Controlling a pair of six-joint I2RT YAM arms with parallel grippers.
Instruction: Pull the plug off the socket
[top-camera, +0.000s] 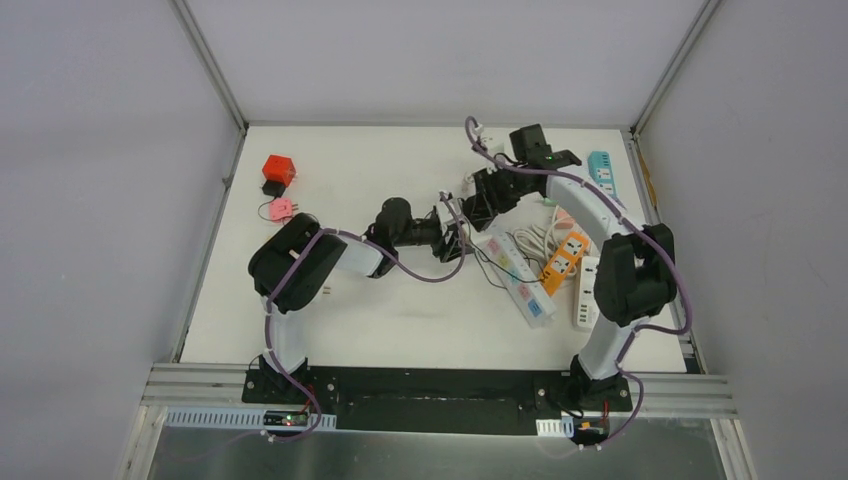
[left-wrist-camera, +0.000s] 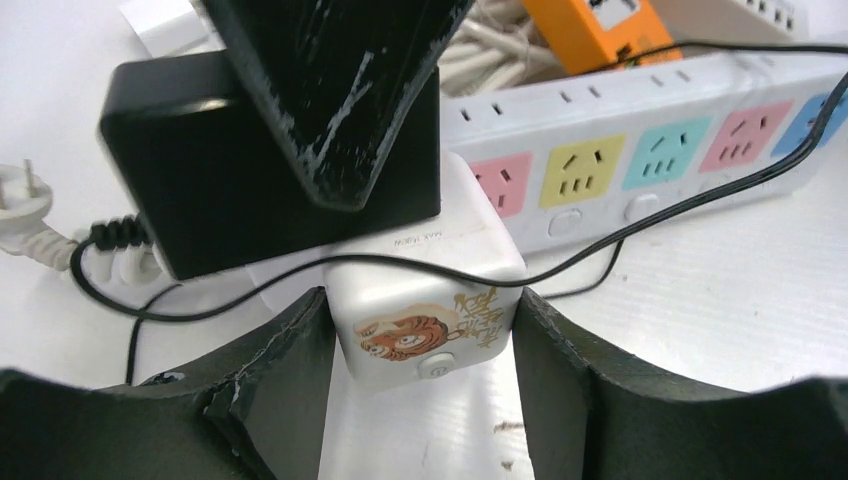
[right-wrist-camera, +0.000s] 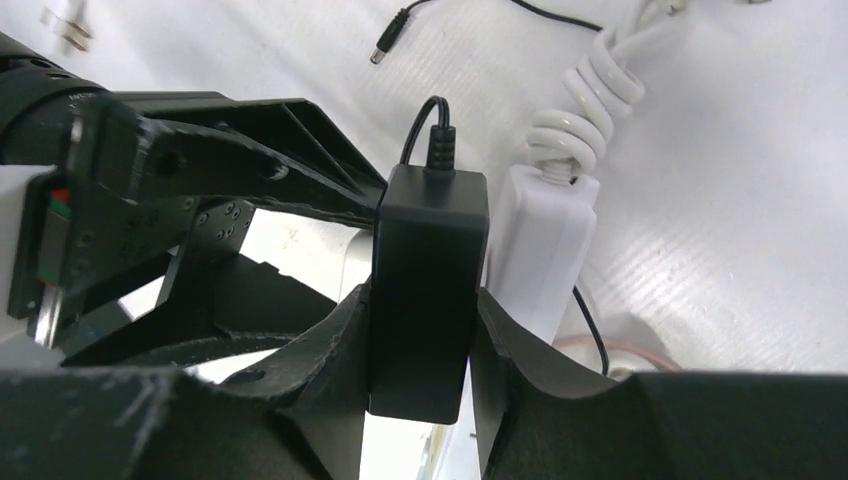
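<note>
A long white power strip with coloured sockets lies at the table's centre right. In the left wrist view, a white block with a printed face is held between the fingers of my left gripper, at the strip's end. My right gripper is shut on a black adapter with a cable. In the left wrist view that adapter hangs just above the white block; whether its pins are clear of the socket is hidden.
An orange strip, another white strip, coiled white cables and a blue strip crowd the right. A red block and pink plug lie left; the near middle is clear.
</note>
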